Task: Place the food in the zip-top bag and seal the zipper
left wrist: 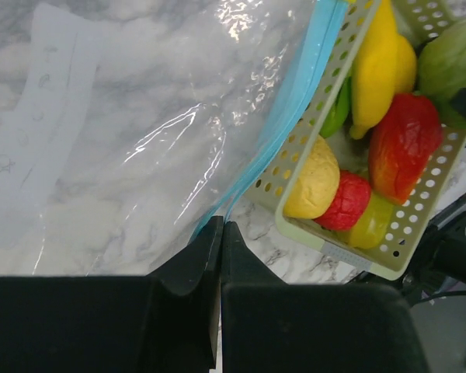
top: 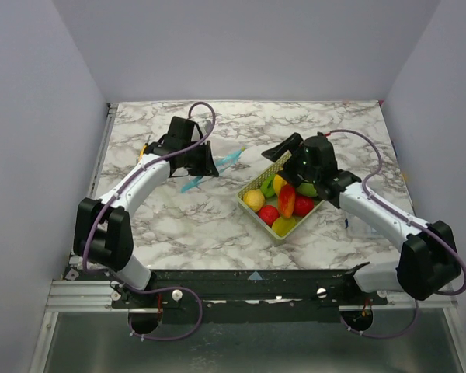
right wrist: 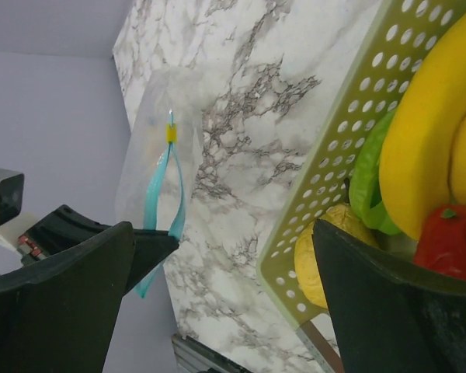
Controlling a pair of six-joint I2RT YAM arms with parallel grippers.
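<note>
My left gripper (top: pixel 215 172) is shut on the middle of the blue zipper edge of a clear zip top bag (left wrist: pixel 179 140). In the top view the blue strip (top: pixel 231 158) slants up and right from those fingers, close to the basket's left side. My right gripper (top: pixel 279 169), open, hangs over the back part of the basket with nothing between its fingers. The perforated basket (top: pixel 256 223) holds a banana (left wrist: pixel 374 74), a green pepper (right wrist: pixel 366 183), a red pepper (top: pixel 286 200), a cabbage (left wrist: pixel 454 74) and several other foods. The right arm partly covers the cabbage and banana from above.
Another clear bag (top: pixel 363 227) lies flat on the right of the marble table, partly under the right arm. Something small and yellow (top: pixel 143 149) is at the far left. The front left of the table (top: pixel 179 241) is bare.
</note>
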